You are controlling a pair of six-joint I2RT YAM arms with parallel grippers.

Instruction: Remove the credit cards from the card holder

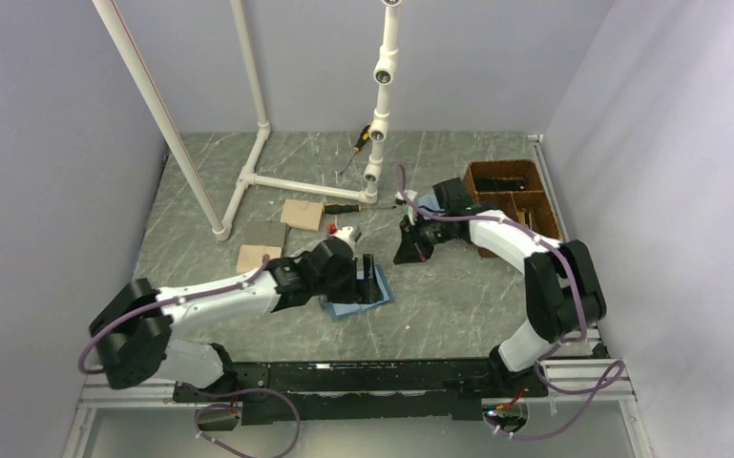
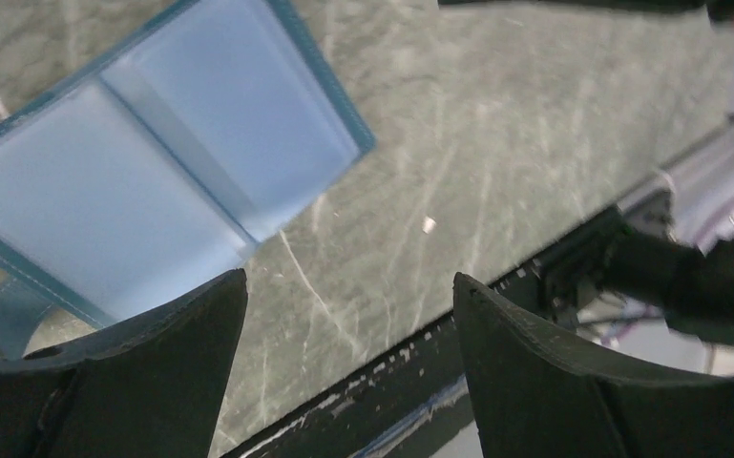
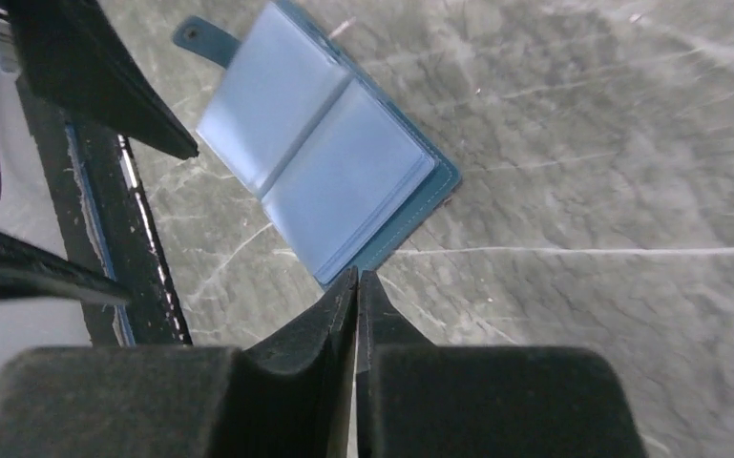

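Observation:
An open blue card holder (image 2: 86,191) lies flat on the table, its two pale pockets showing in both wrist views and a strap at one end. My left gripper is over it, fingers apart with nothing between them; in the top view it covers much of the holder. My right gripper is right of the holder, shut with nothing visible between its fingertips. A second blue holder (image 1: 428,200) at the back right is mostly hidden by the right arm.
A wicker box (image 1: 496,168) stands at the back right. Cardboard pieces (image 1: 301,215), screwdrivers (image 1: 341,208) and a white pipe frame (image 1: 310,188) lie behind. The front right table is clear.

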